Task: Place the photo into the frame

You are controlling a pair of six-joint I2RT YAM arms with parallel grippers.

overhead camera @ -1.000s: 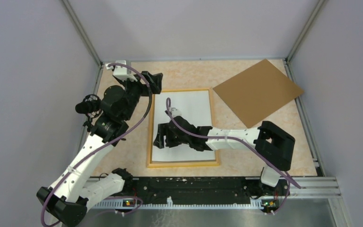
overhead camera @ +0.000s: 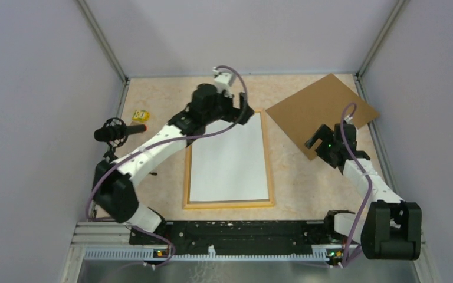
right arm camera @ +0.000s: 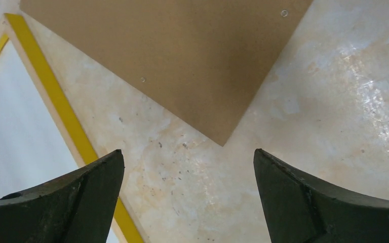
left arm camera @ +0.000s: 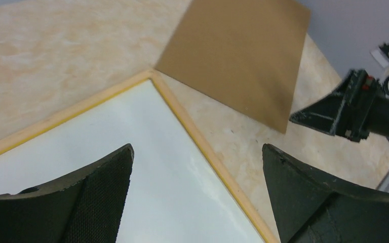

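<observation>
The wooden frame (overhead camera: 270, 171) lies flat on the table, with a plain white sheet (overhead camera: 230, 165) inside its borders; I cannot tell whether this is the photo's blank side. A thin grey strip shows along the sheet's near edge. My left gripper (overhead camera: 246, 107) is above the frame's far right corner, its fingers (left arm camera: 99, 187) apart and nothing between them. Over the near corner of the brown backing board (overhead camera: 324, 112) is my right gripper (overhead camera: 315, 145). In the right wrist view its fingers (right arm camera: 93, 192) stand wide apart and empty.
A yellow item (overhead camera: 140, 115) and a red-tipped dark tool (overhead camera: 135, 128) are at the table's left. The brown board reaches the right wall, its left corner close to the frame. Bare table (overhead camera: 289, 183) lies between the frame and the right arm.
My right gripper has swung from over the white sheet rightward to the brown board. The left one has moved right, across the frame's far edge. Frame, sheet and board lie as before.
</observation>
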